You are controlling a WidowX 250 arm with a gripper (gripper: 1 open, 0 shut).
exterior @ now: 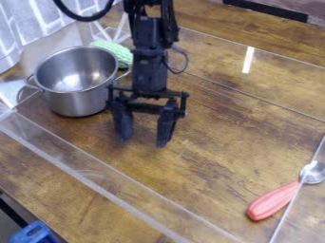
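The black gripper (pixel 144 127) hangs low over the wooden tabletop, its two fingers spread apart with nothing seen between them. Just left of it stands a steel pot (pixel 74 78) with side handles. A spoon with a pinkish-red handle (pixel 275 199) lies at the lower right.
A pale green object (pixel 114 53) sits behind the pot. The middle and right of the wooden table (pixel 229 123) are mostly clear. A blue object (pixel 36 233) shows at the bottom left corner.
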